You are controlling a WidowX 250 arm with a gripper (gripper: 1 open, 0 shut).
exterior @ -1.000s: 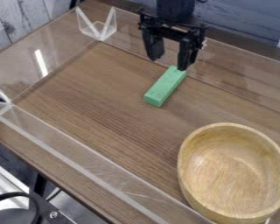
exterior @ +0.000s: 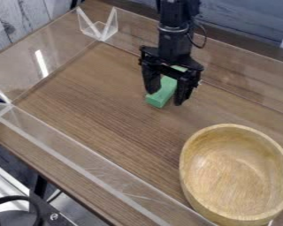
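Observation:
The black gripper hangs over a green oblong object near the middle of the table, its two dark finger assemblies either side of the object's upper part. The object's lower left end shows below it; the rest is hidden by the gripper. Whether the fingers are open or closed on it cannot be seen clearly.
A large light wooden bowl fills the lower right. A clear plastic holder stands at the top left. The left and centre of the wooden table are otherwise bare. A dark object with a cable lies at the bottom left corner.
The gripper has come down toward the viewer from behind the green object to over it, now covering much of it.

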